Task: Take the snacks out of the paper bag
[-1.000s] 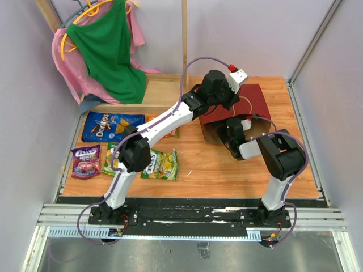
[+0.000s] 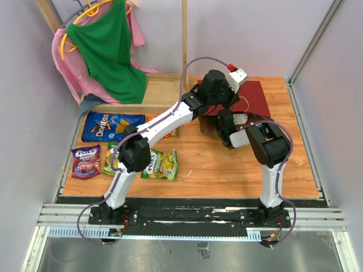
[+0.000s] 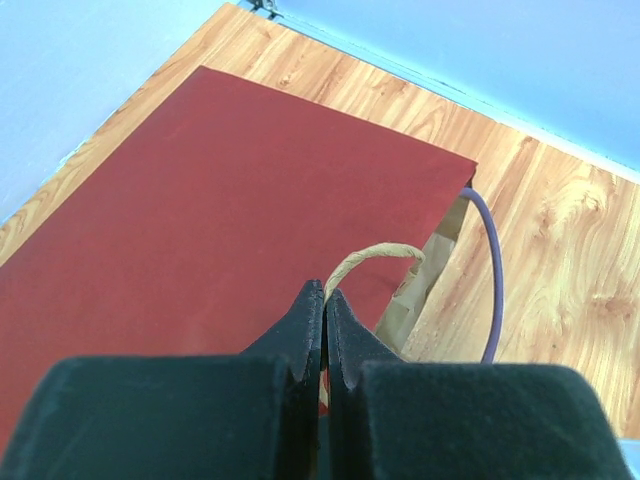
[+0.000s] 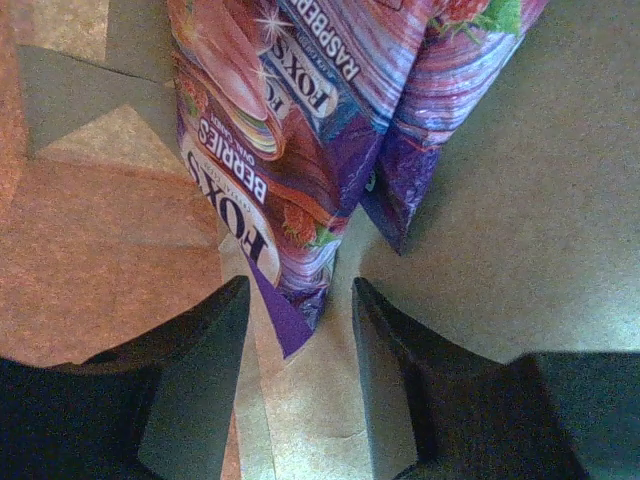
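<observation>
The red paper bag lies on its side at the back right, its mouth toward the front. My left gripper is shut on the bag's twisted paper handle, above the red side. Inside the bag, my right gripper stands part open. The lower tip of a purple Fox's berries candy pouch lies between and just ahead of its fingers, with a gap on the right. Another part of purple packaging shows beside it. From the top, the right fingertips and pouch are hidden.
Outside on the left lie a blue Doritos bag, a purple pouch, green snack bags and an orange one partly behind the left arm. Clothes hang at the back left. The front middle table is clear.
My right arm has moved forward, deeper into the bag's mouth, and slightly left. The left arm and the bag look nearly unchanged.
</observation>
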